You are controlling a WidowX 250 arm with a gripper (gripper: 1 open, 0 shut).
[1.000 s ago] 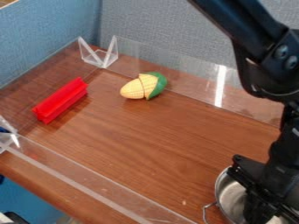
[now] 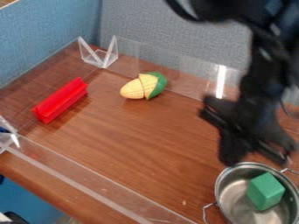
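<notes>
My black gripper (image 2: 233, 131) is raised above and a little left of a steel pot (image 2: 237, 209) at the bottom right; it is blurred, so I cannot tell how its fingers stand. A green block (image 2: 265, 191) lies inside the pot. A yellow toy corn (image 2: 138, 87) with green husk lies toward the back of the wooden table (image 2: 128, 153). A red bar-shaped object (image 2: 61, 100) lies at the left.
Clear plastic edging runs along the back and front left of the table, with a clear corner bracket at the back left. The middle of the table is free.
The gripper has risen out of the pot and moved up and to the left, uncovering the green block in the pot.
</notes>
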